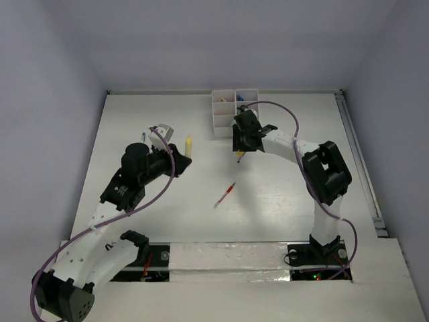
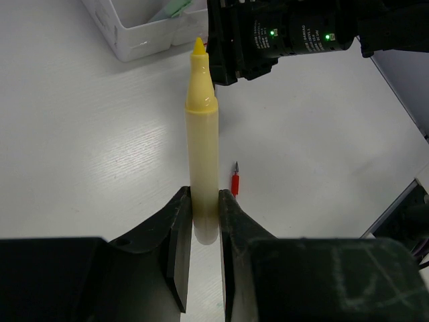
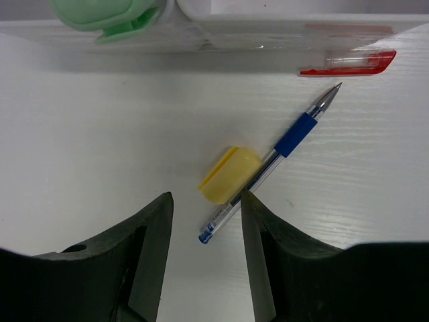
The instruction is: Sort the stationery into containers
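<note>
My left gripper is shut on an upright yellow marker (image 2: pixel 202 144), left of centre in the top view. My right gripper hangs open just in front of the container. In the right wrist view a short yellow piece (image 3: pixel 229 176) and a blue pen (image 3: pixel 295 137) lie below its fingers' tips, with a red cap (image 3: pixel 355 62) by the container wall. A red pen (image 1: pixel 224 195) lies mid-table. The white compartmented container (image 1: pixel 222 113) stands at the back, holding small items; a green object (image 3: pixel 100 13) shows at its front.
Another pen (image 1: pixel 143 137) lies at the left, partly behind the left arm. The middle and back left of the table are largely clear. Grey walls surround the table.
</note>
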